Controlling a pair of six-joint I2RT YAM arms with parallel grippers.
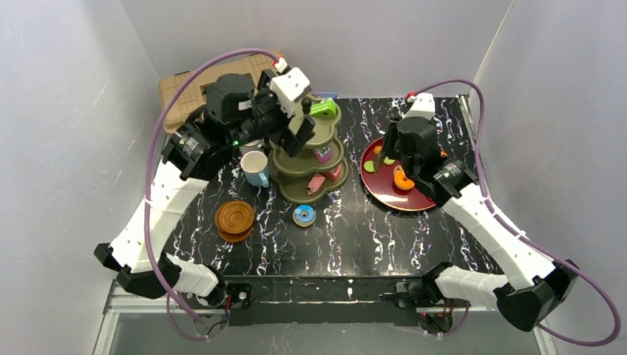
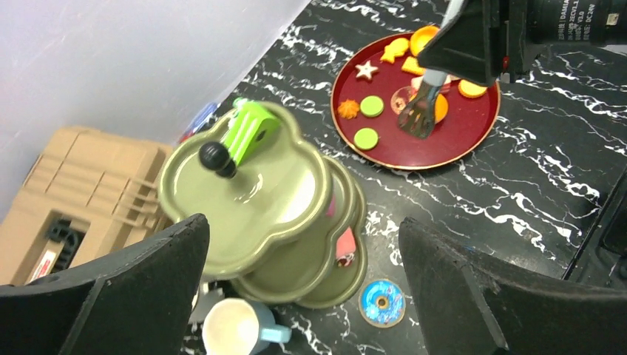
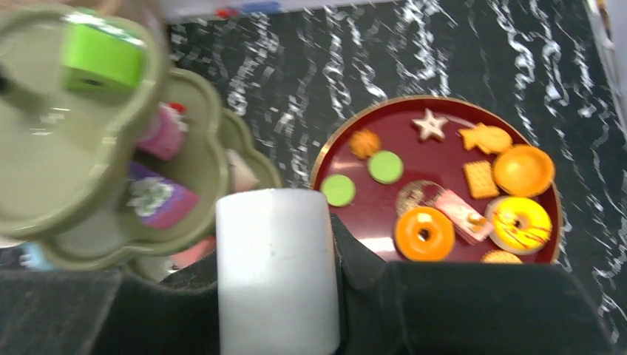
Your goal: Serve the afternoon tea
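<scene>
My left gripper stands open and empty above the green tiered stand [image 2: 251, 200], which carries a green box [image 2: 248, 129] and pink items. My right gripper [image 1: 395, 140] is shut on white-handled tongs [image 3: 277, 274], whose slotted dark head [image 2: 418, 111] hangs over the red plate [image 2: 473, 126] of toy doughnuts, biscuits and green discs. A blue mug [image 1: 255, 170] stands left of the stand; a blue doughnut [image 2: 382, 303] lies in front.
A tan toolbox [image 2: 81, 185] sits at back left, brown coasters [image 1: 235, 218] at front left. Grey walls enclose the dark marble table [image 1: 333, 251], clear at front middle and right.
</scene>
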